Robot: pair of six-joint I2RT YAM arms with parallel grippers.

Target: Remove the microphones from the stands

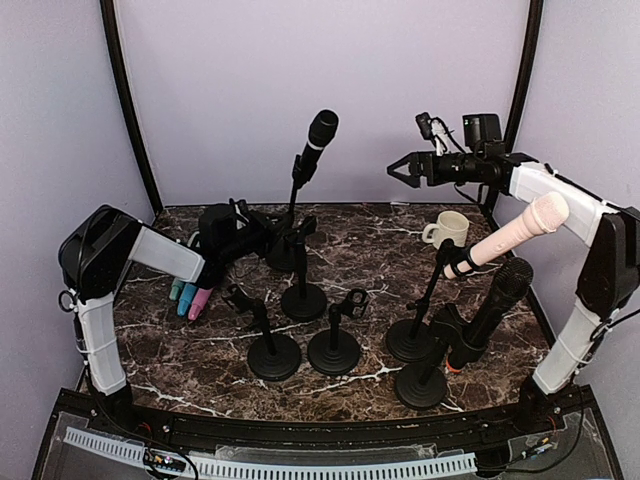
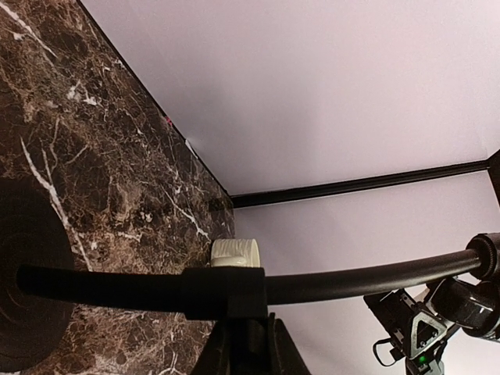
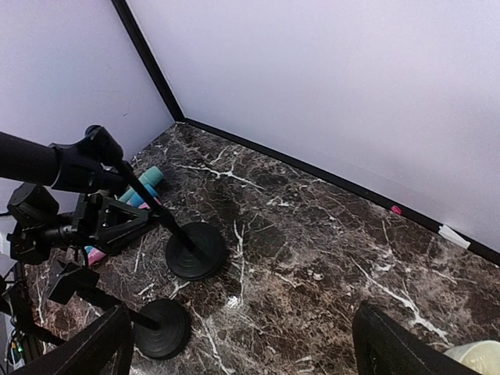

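Note:
A black microphone (image 1: pixel 315 140) sits atop a tall stand (image 1: pixel 294 190), held upright by my left gripper (image 1: pixel 275 225), which is shut on the stand's pole. In the left wrist view that pole (image 2: pixel 359 277) crosses the frame horizontally between the fingers. The round base (image 3: pixel 195 250) shows below it in the right wrist view. My right gripper (image 1: pixel 408 168) hangs open in the air at the back right, nothing between its fingers, away from the microphone.
Several other stands (image 1: pixel 270 355) fill the front and right, some with microphones, including a pink one (image 1: pixel 505 235). A white mug (image 1: pixel 452 225) is at the right, coloured objects (image 1: pixel 200 300) at the left. The centre back is clear.

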